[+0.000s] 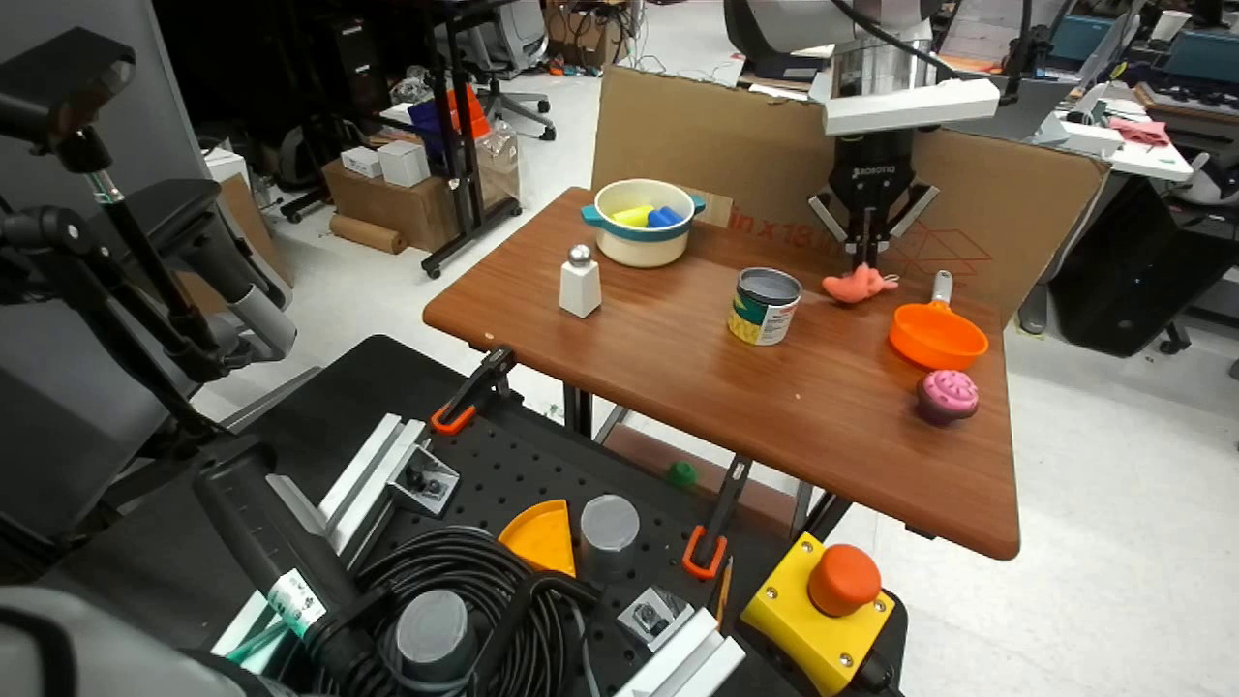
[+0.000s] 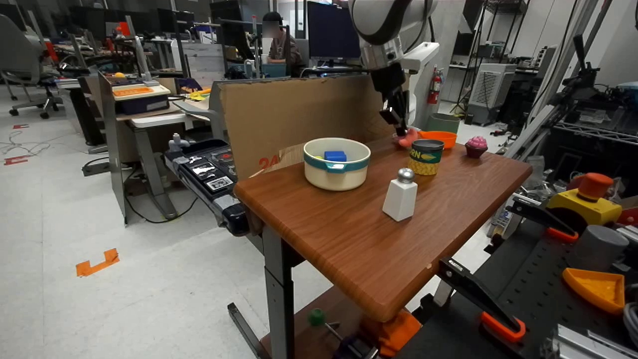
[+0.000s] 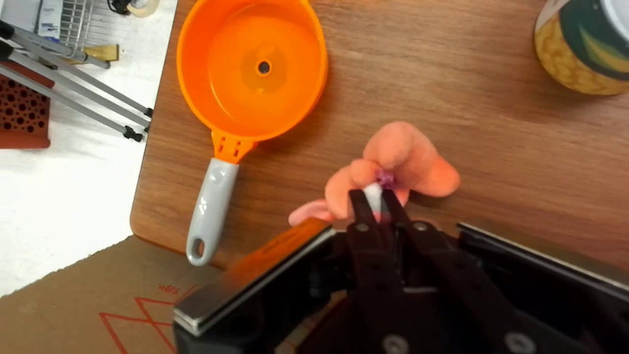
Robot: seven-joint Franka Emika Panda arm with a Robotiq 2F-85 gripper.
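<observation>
An orange-pink soft toy [image 1: 857, 284] is at the back right of the wooden table, beside the corn can [image 1: 764, 307]. My gripper points down at it, its fingers closed on a small whitish part of the toy [image 3: 404, 147]. The toy's body spreads out on both sides of the fingertips, and its lower part is hidden behind them. It appears slightly raised in the first exterior view, though whether it is clear of the tabletop I cannot tell.
An orange strainer [image 1: 938, 335] with a grey handle and a pink-topped cupcake [image 1: 947, 396] lie to the right. A cream pot [image 1: 642, 246] holds yellow and blue items, with a white shaker [image 1: 580, 281] nearby. Cardboard [image 1: 709, 139] walls the back edge. The table's front middle is clear.
</observation>
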